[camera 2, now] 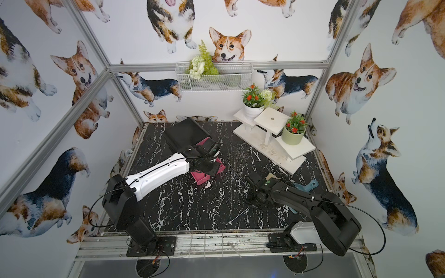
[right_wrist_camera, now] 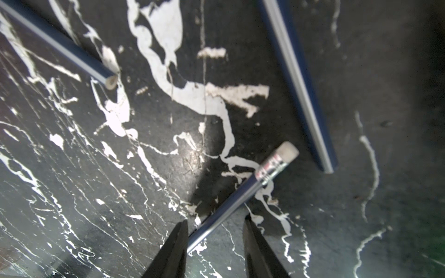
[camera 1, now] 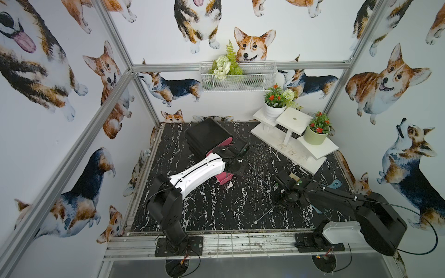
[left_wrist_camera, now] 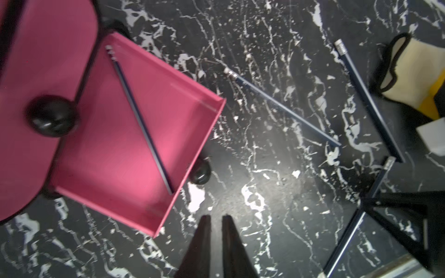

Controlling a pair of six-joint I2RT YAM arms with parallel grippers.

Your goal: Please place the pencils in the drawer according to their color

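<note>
An open pink drawer (left_wrist_camera: 120,153) of the black cabinet (camera 1: 204,132) holds one dark blue pencil (left_wrist_camera: 139,119). Three more dark blue pencils lie on the marble tabletop: one (left_wrist_camera: 282,106) right of the drawer, one (left_wrist_camera: 366,99) farther right, and one (right_wrist_camera: 224,210) below my right gripper. My left gripper, blurred, hangs over the table beside the drawer; how far its fingers are apart is unclear. My right gripper is open, its fingers either side of that near pencil, from above, with nothing held.
A white stepped stand (camera 1: 287,153) with potted plants fills the back right. A cream and yellow cloth item (left_wrist_camera: 412,69) and a blue object (camera 2: 306,187) lie at the right. The table's left side holds the black cabinet.
</note>
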